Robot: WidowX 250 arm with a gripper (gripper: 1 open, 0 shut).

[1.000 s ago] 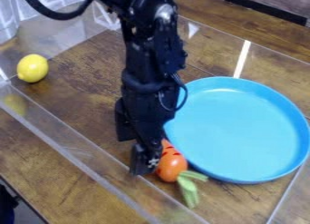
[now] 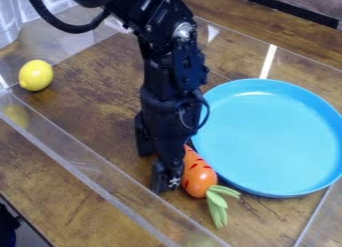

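Note:
The black gripper (image 2: 167, 166) is low over the wooden table, its fingers down beside an orange toy carrot (image 2: 199, 175) with green leaves. The carrot lies against the near left edge of a blue plate (image 2: 267, 131), its upper part partly hidden behind the gripper. Whether anything is between the fingers is hard to see.
A yellow lemon (image 2: 36, 75) lies at the left near a clear plastic wall. A clear strip runs diagonally across the front left of the table (image 2: 80, 131). The wood left of the gripper is mostly clear.
Since a second ago the arm has shifted very slightly, with the carrot a little more exposed. Over the last second little has changed.

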